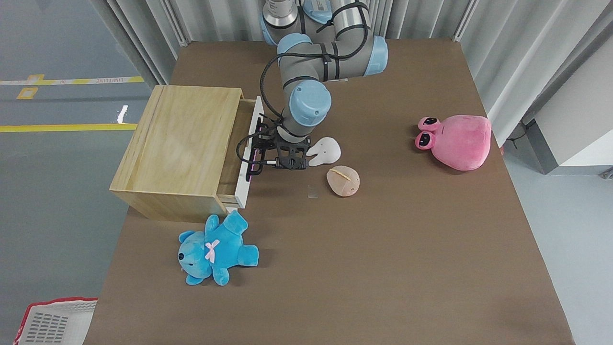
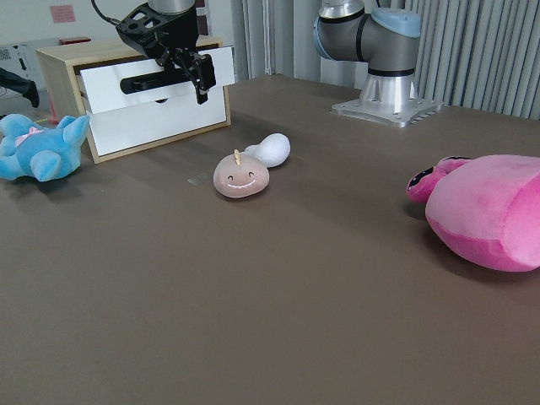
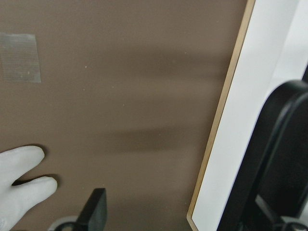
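My gripper [image 1: 270, 150] is at the front of a wooden cabinet [image 1: 172, 149], whose white upper drawer [image 1: 244, 193] is pulled partly out. In the left view the gripper [image 2: 181, 80] hangs at that drawer's slot handle. The wrist view shows a black finger [image 3: 269, 159] against the white front; whether the fingers are open or shut is unclear. A white bunny-shaped plush [image 1: 325, 150] and a pinkish round plush [image 1: 343, 181] lie on the table just right of the gripper in the front view.
A blue bear [image 1: 224, 250] lies by the cabinet's near corner. A pink plush [image 1: 459, 142] rests at the right table edge. The middle and near right of the table [image 1: 402, 264] are clear. A white basket [image 1: 57, 322] stands on the floor.
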